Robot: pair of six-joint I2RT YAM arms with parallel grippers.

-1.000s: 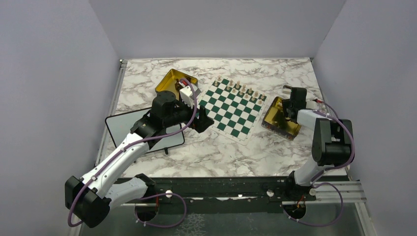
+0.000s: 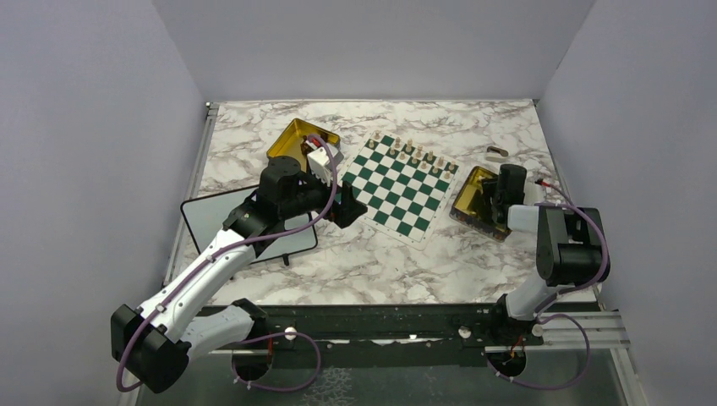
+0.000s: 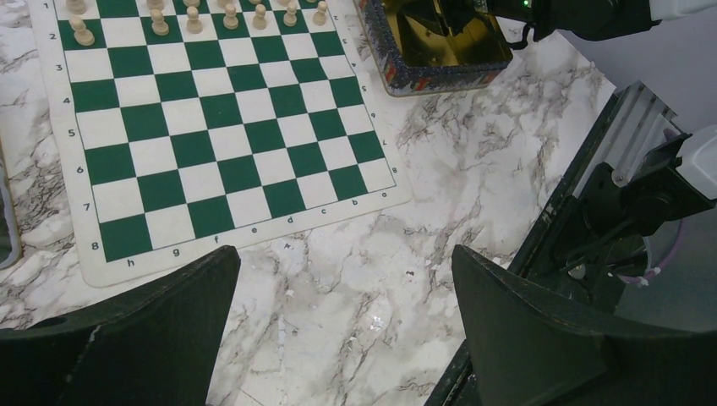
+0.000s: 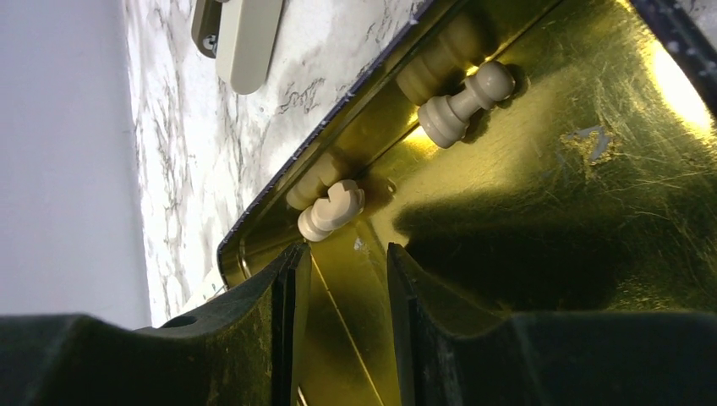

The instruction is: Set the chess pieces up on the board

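The green-and-white chessboard [image 2: 397, 190] has cream pieces standing along its far rows, among them a pawn [image 3: 82, 31] in the left wrist view. In the right wrist view a pawn [image 4: 465, 104] and a knight-like piece [image 4: 332, 211] lie on their sides in the gold box [image 4: 524, 203], close to its wall. My right gripper is over that box, its fingers apart with nothing between them, their tips just short of the knight-like piece. My left gripper stands open and empty, over the table at the board's near side.
A second gold box [image 2: 296, 135] with dark contents sits beyond the left arm. A grey-white tray [image 2: 224, 222] lies under that arm. Beyond the right box is a small cream-and-dark object [image 4: 252, 42]. Marble [image 2: 397, 275] in front of the board is clear.
The right gripper has moved toward the near side of the table and lower in the top view, staying over the right box. The left arm and the pieces on the board have not moved.
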